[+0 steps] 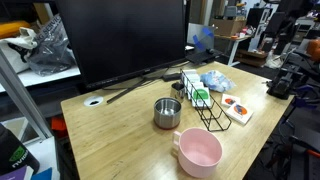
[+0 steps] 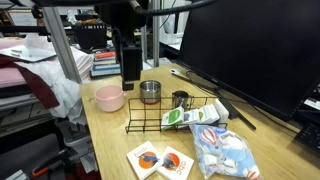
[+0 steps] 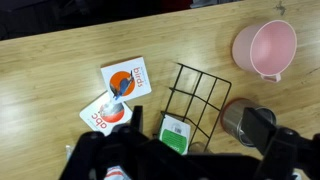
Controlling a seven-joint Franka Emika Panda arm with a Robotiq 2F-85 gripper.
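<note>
My gripper is open above the table, its two dark fingers spread apart at the bottom of the wrist view. In exterior view 2 the gripper hangs high over the front of the table. Beneath it lies a black wire rack with a white and green packet in one end. A pink mug stands near the table's front edge. Beside it is a steel pot. Two white cards with orange prints lie flat, one card next to the other card.
A black monitor stands along the back of the table. A clear blue-white plastic bag lies at the end past the rack, and a small dark metal cup stands behind the rack. Bare wood spreads left of the pot.
</note>
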